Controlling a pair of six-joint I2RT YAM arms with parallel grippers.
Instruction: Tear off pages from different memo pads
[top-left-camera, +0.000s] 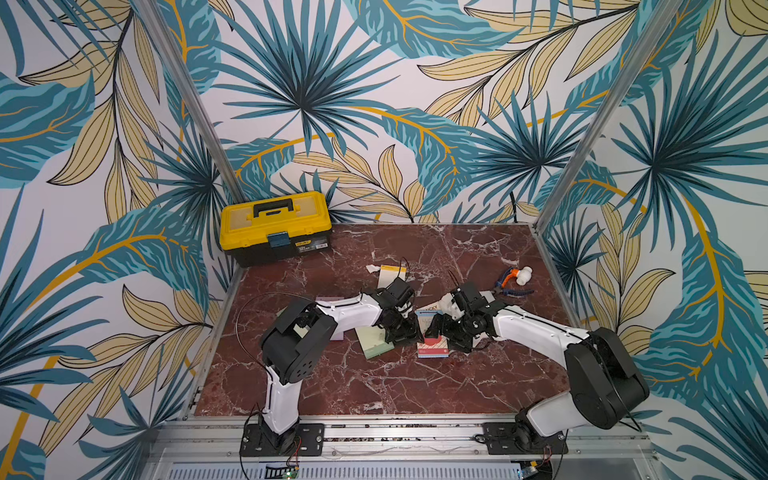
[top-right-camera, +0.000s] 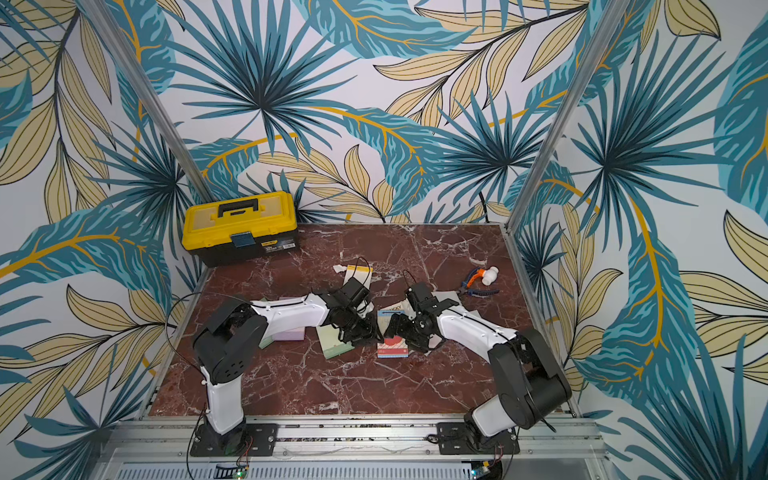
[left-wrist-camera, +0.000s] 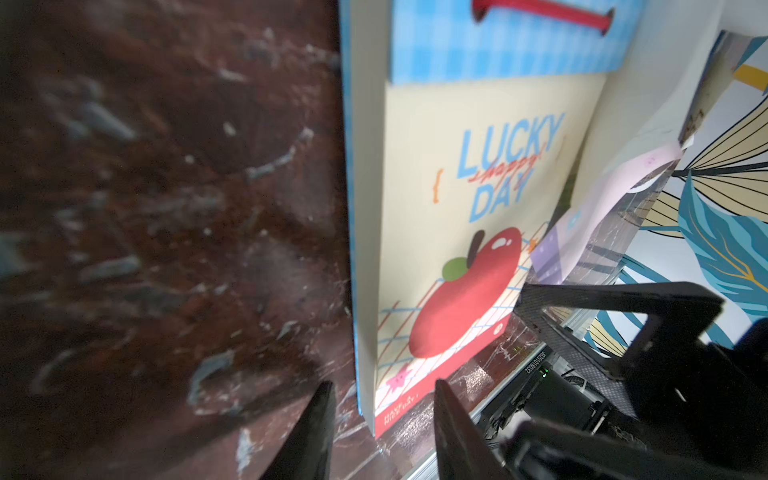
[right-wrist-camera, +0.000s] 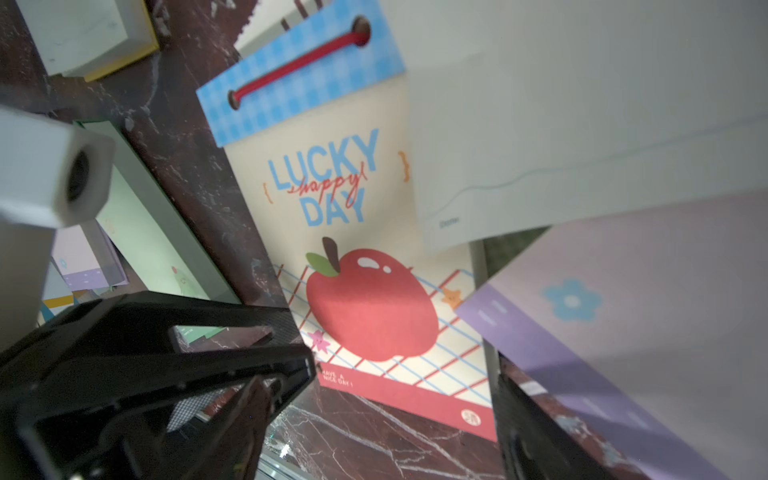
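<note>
The "Lucky Day" memo pad (right-wrist-camera: 360, 280), with its red apple and blue checked top strip, lies on the table between my arms. In the left wrist view, my left gripper is open at the bottom left corner of the pad (left-wrist-camera: 448, 152), its fingers parted with that corner seen between them. My right gripper is open too, its wide-set fingers on either side of the pad's lower end. From above, both grippers partly cover the pad (top-left-camera: 433, 350). Whether any fingertip touches it, I cannot tell.
Loose sheets, one whitish (right-wrist-camera: 592, 104) and one lilac (right-wrist-camera: 656, 280), overlap the pad's right side. A green pad (top-left-camera: 374, 344) lies under the left arm, with a purple pad (top-right-camera: 293, 332) farther left. The toolbox (top-left-camera: 276, 228) and pliers (top-left-camera: 512, 281) stand clear. The front table is free.
</note>
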